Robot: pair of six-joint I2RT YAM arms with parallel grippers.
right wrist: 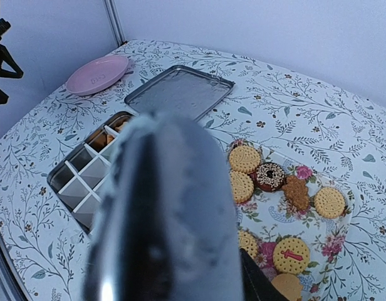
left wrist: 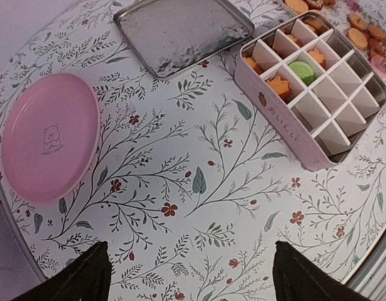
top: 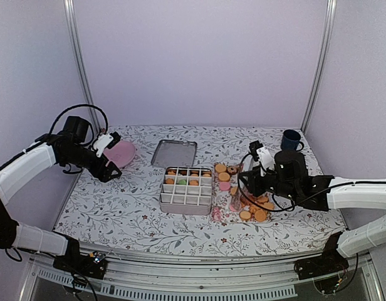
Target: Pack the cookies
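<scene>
A pink divided box [top: 185, 207] stands mid-table; its back compartments hold orange pieces and a green one [left wrist: 302, 72], several others are empty. Loose cookies lie on a floral mat to its right, among them a sprinkled ring [right wrist: 269, 176] and a round one with a pink bar [right wrist: 291, 254]. My right gripper [top: 246, 182] hangs over these cookies; a large blurred silvery body fills the centre of the right wrist view, hiding what is below. My left gripper [top: 108, 169] stands open and empty at the left, above bare table.
A pink plate [left wrist: 49, 138] lies at the left, a metal tray [top: 174, 153] behind the box, and a dark mug [top: 291, 141] at the back right. The front left of the table is clear.
</scene>
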